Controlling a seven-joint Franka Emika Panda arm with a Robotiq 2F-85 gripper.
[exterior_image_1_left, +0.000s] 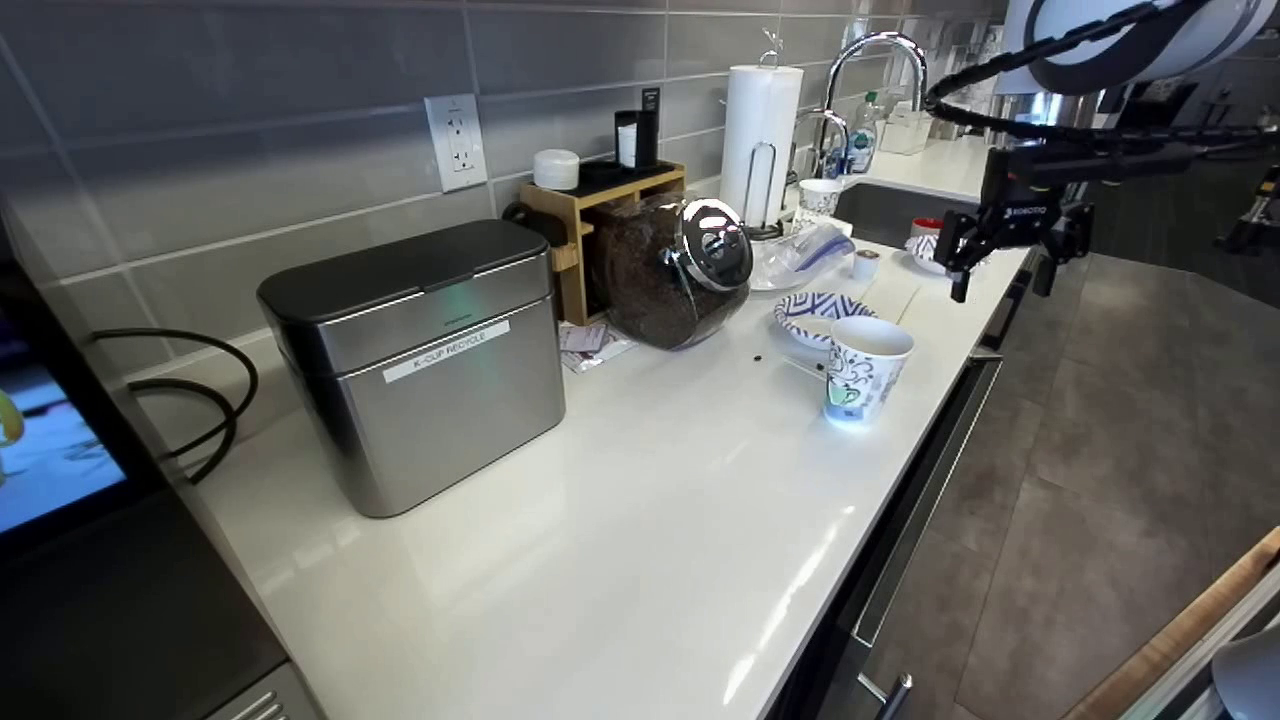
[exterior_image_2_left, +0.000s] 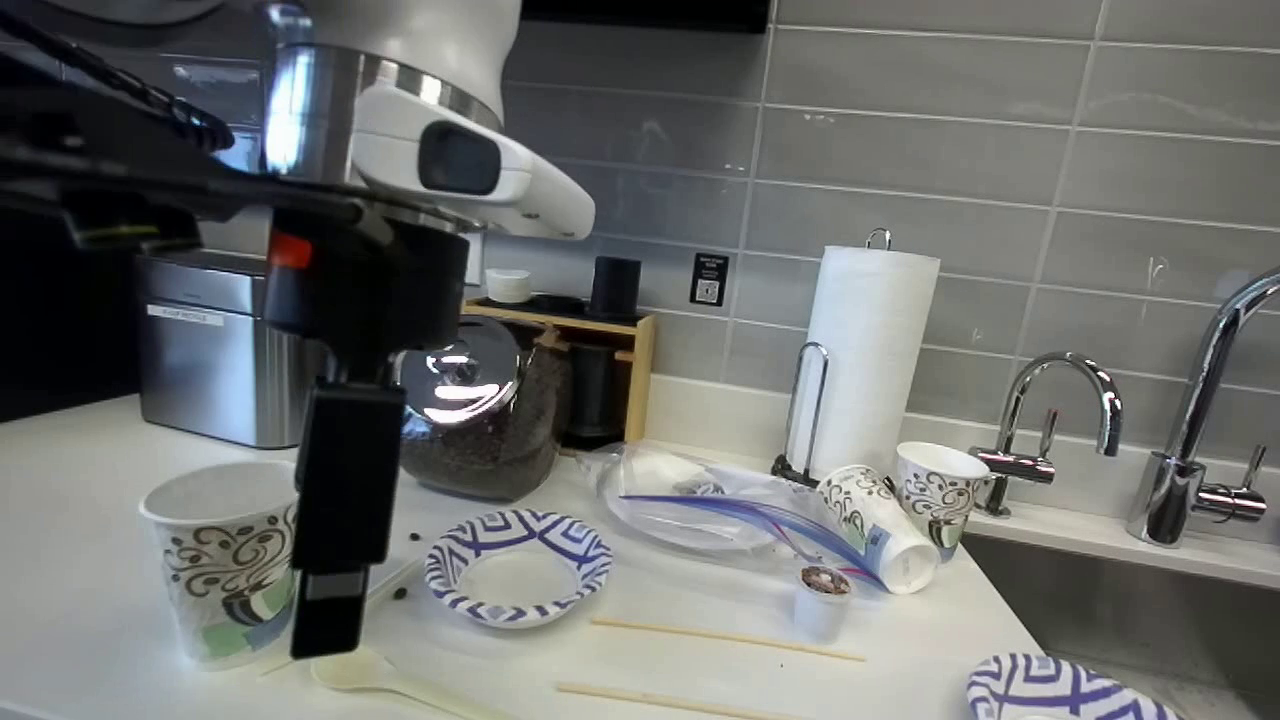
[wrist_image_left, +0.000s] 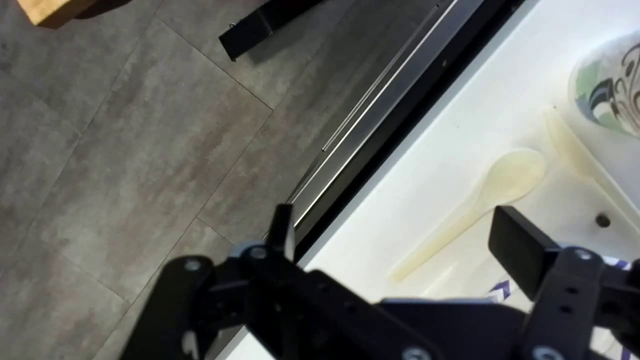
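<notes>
My gripper (exterior_image_1_left: 1003, 286) is open above the counter's front edge, with nothing between its fingers. In the wrist view one of the fingers (wrist_image_left: 522, 252) is over the counter, close to a pale spoon (wrist_image_left: 514, 176); the other overlaps the drawer edge. A patterned paper cup (exterior_image_1_left: 866, 366) stands upright on the counter, and exterior view 2 shows the cup (exterior_image_2_left: 216, 564) partly behind a finger. Beside it is a blue-and-white bowl (exterior_image_2_left: 516, 582). A small pod-like cup (exterior_image_2_left: 821, 606) with dark contents stands near two thin sticks. Height above the spoon is hard to judge.
A steel bin (exterior_image_1_left: 450, 390) labelled K-CUP RECYCLE and a tilted coffee jar (exterior_image_1_left: 666, 270) stand toward the wall. A plastic bag (exterior_image_2_left: 708, 504), two more cups and a paper towel roll (exterior_image_2_left: 866, 360) lie toward the sink (exterior_image_2_left: 1140, 612). The counter before the bin is clear.
</notes>
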